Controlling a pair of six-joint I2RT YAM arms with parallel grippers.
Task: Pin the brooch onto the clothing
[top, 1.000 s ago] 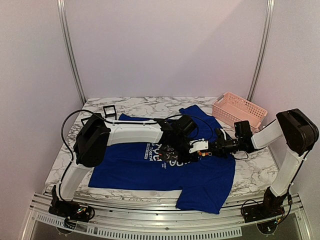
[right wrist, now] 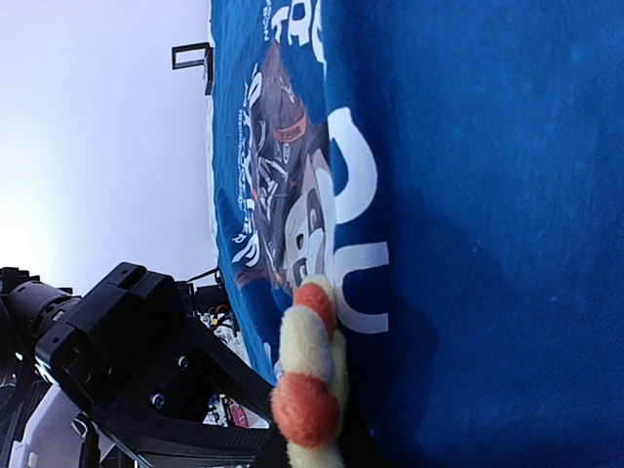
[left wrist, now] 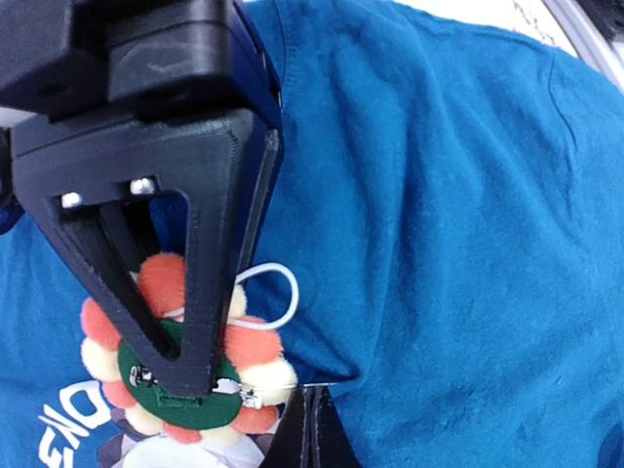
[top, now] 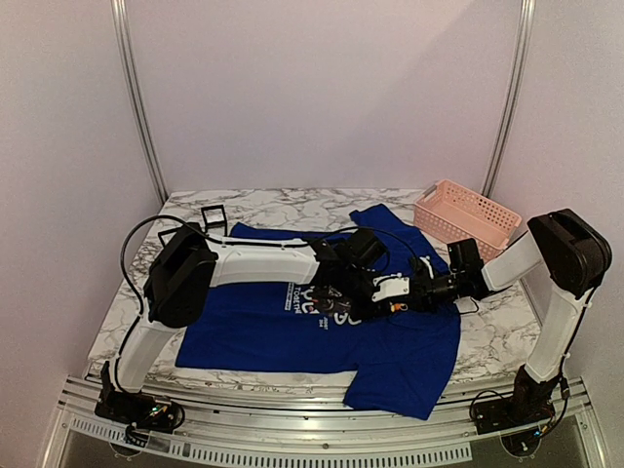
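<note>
The blue shirt [top: 273,341] with white lettering lies spread on the table. A fuzzy flower brooch of orange and cream petals is held by my right gripper [top: 414,300]; in the left wrist view its green backing [left wrist: 156,390] faces up, with a clasp and thin pin. The pin reaches to the tips of my left gripper, which is shut beside the brooch on a raised fold of shirt or right at it; whether cloth is between its tips I cannot tell. The brooch hides part of the right fingertips in the right wrist view.
A pink basket [top: 468,205] stands at the back right. Two small black frames [top: 214,218] sit at the back left. Marble table shows around the shirt. Both arms meet closely over its middle right.
My right gripper has moved slightly left with the brooch, and the shirt's lower right part has shifted a little. The left arm has barely moved.
</note>
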